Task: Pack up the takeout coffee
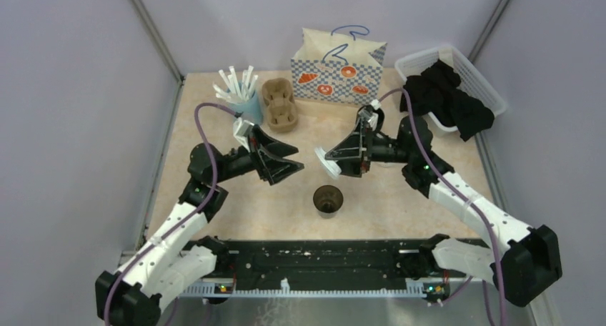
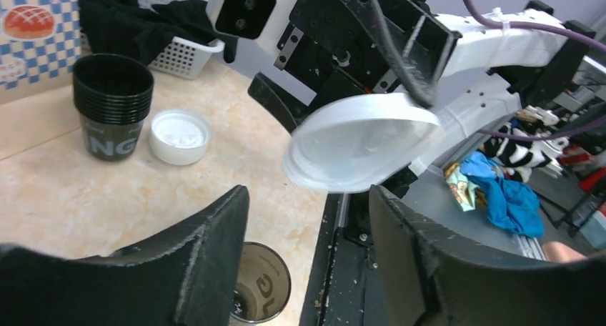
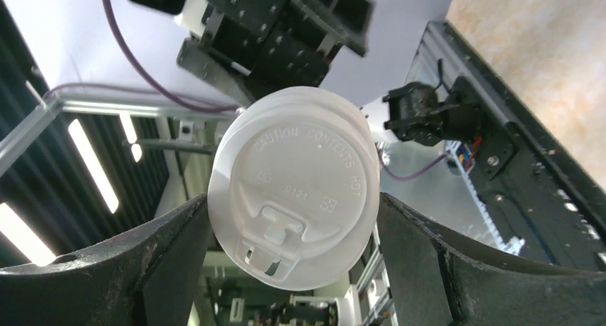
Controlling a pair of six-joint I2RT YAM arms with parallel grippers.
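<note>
A white coffee lid (image 3: 296,190) is clasped between the fingertips of my right gripper (image 1: 334,164); its moulded face with raised lettering fills the middle of the right wrist view. The lid is tilted in the air, above and behind a dark, empty-looking cup (image 1: 328,199) that stands upright on the table. To the left of the lid, my left gripper (image 1: 296,160) is open, a small gap from it, with nothing between its fingers. In the left wrist view the lid's hollow underside (image 2: 357,144) faces me, and the cup (image 2: 263,283) is partly covered by a finger.
Nested black cups (image 2: 112,111) and white lids (image 2: 179,137) stand behind the right arm. At the back are a checked paper bag (image 1: 338,79), a cardboard carrier (image 1: 279,104), a blue holder (image 1: 249,109) of straws, and a white basket (image 1: 486,90) with black cloth. Front left table is clear.
</note>
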